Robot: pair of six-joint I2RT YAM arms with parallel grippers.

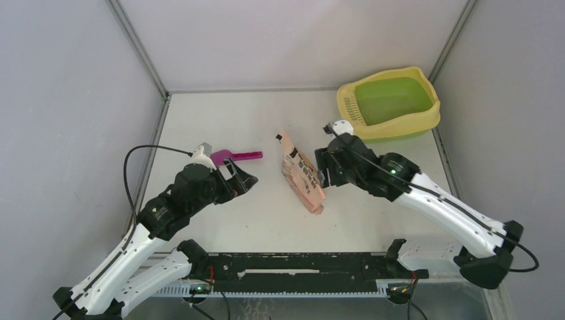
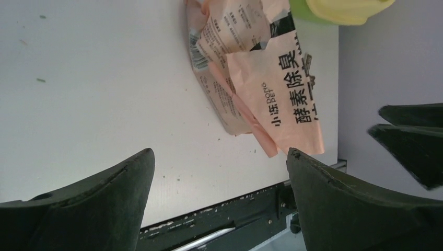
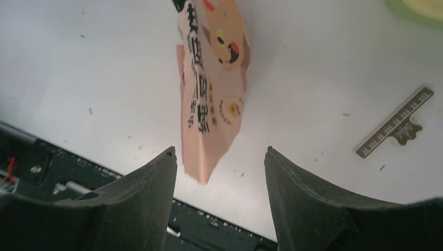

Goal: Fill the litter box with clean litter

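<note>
A pink paper litter bag (image 1: 303, 175) with black print lies mid-table; its folded flap shows in the left wrist view (image 2: 277, 94). The yellow-green litter box (image 1: 396, 100) stands empty at the back right. My right gripper (image 1: 321, 168) is at the bag's right side in the top view. In the right wrist view its fingers (image 3: 151, 193) stand apart, with the bag (image 3: 214, 104) ahead of them. My left gripper (image 1: 241, 179) is open to the left of the bag, and nothing is between its fingers.
A magenta scoop (image 1: 236, 157) lies behind my left gripper. In the right wrist view a flat dark toothed piece (image 3: 394, 123) lies on the table. The front of the table between the arms is clear.
</note>
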